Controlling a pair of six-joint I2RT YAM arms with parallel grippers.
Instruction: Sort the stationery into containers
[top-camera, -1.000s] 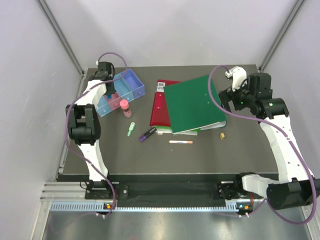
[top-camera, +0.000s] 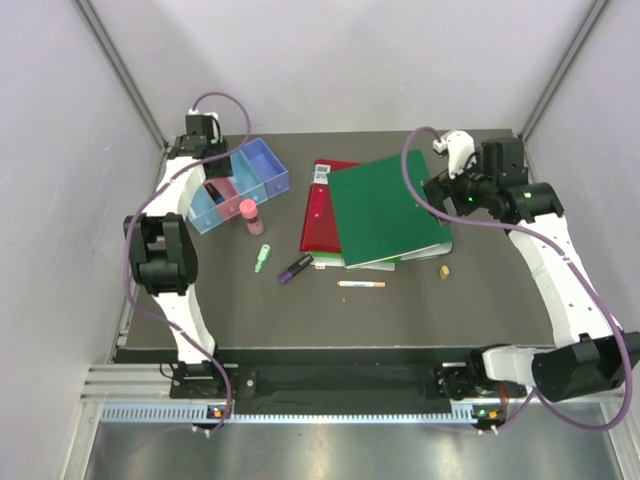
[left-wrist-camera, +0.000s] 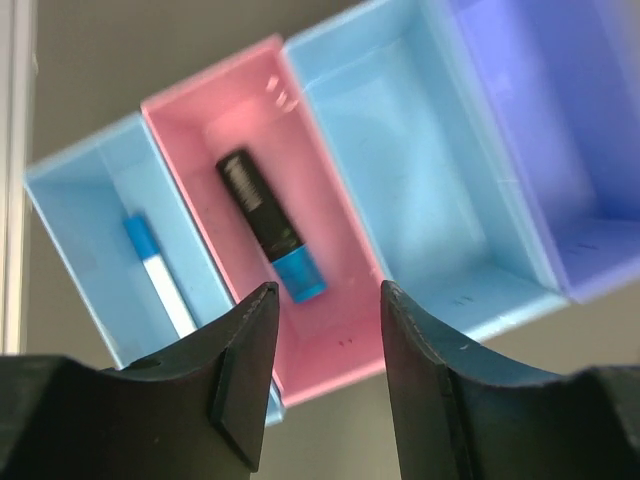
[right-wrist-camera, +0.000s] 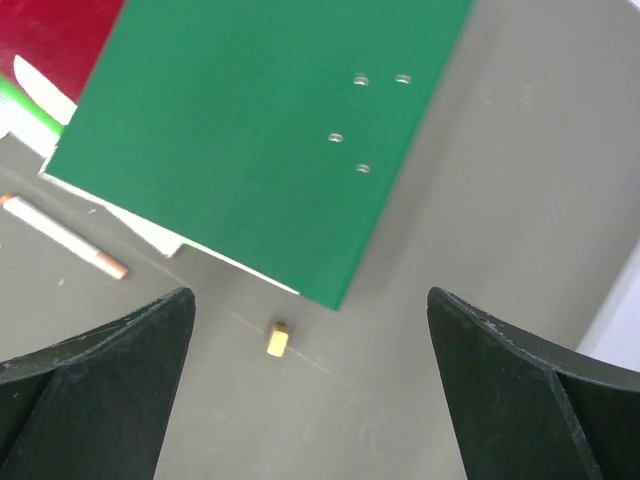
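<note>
Above the pink compartment (left-wrist-camera: 340, 235) my left gripper is open, its fingers empty. A black marker with a blue end (left-wrist-camera: 262, 215) lies in that compartment. In the blue compartment beside it rests a white pen with a blue cap (left-wrist-camera: 160, 270). My right gripper stands open and empty over the table near the green folder (top-camera: 385, 210). On the table lie a purple-and-black marker (top-camera: 296, 268), a light green item (top-camera: 262, 258), a white-and-orange pen (top-camera: 361, 284) and a small yellow piece (top-camera: 444, 271). A pink bottle (top-camera: 251, 216) stands beside the bin.
The bin's light blue compartment (left-wrist-camera: 400, 140) and purple compartment (left-wrist-camera: 540, 100) look empty. Under the green folder lie a red folder (top-camera: 320, 220) and white sheets. The table's front strip (top-camera: 300, 325) is bare.
The black marker with the blue end has left my left gripper and now lies in the pink compartment. My left gripper has risen slightly. The right arm has shifted left.
</note>
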